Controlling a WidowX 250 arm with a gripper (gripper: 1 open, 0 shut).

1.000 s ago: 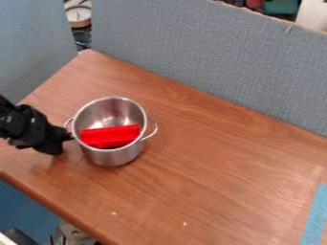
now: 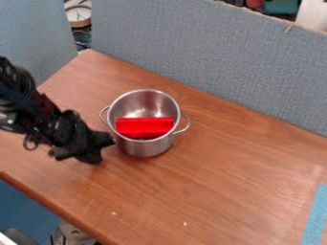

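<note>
A steel pot (image 2: 169, 144) with two loop handles stands on the wooden table, left of its middle. A red object (image 2: 144, 125) lies inside it. My black gripper (image 2: 105, 144) reaches in from the left at the pot's lower left side, at or very near its wall. It looks shut, and I see nothing held between its fingers.
The wooden table (image 2: 236, 191) is clear to the right and in front. Grey padded walls (image 2: 211, 62) bound it at the back and left. A blue strip (image 2: 315, 212) lies at the right edge.
My gripper has moved right across the table. The pot, with the red object inside, has shifted right along with it.
</note>
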